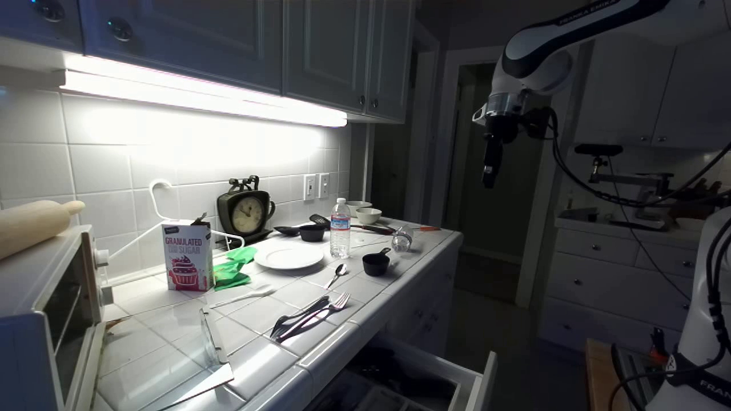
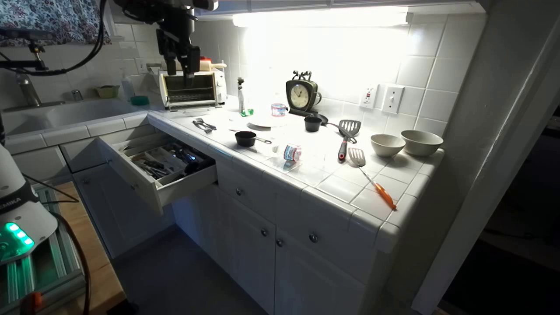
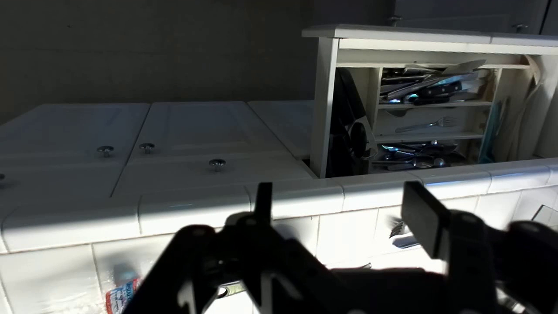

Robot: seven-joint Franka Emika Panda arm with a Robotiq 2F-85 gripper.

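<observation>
High above the kitchen counter, my gripper (image 2: 179, 78) points downward, well clear of every object. In the wrist view its dark fingers (image 3: 422, 220) stand apart with nothing between them. A drawer (image 3: 323, 104) is pulled out below the counter, holding a tray of knives, a fork and other cutlery. On the counter lie several forks and a spoon (image 1: 338, 272). A black measuring cup (image 1: 376, 264), a white plate (image 1: 288, 256) and an upright water bottle (image 1: 340, 229) are close by. A second clear bottle (image 2: 292, 152) lies on its side near the front edge.
A sugar box (image 1: 188, 257), green cloth (image 1: 233, 269) and clock (image 1: 244, 209) stand toward the wall. Two bowls (image 2: 388, 145) and spatulas, one orange-handled (image 2: 384, 196), occupy the far end. A toaster oven (image 2: 192, 89) sits at the other end. The open drawer juts out below the counter.
</observation>
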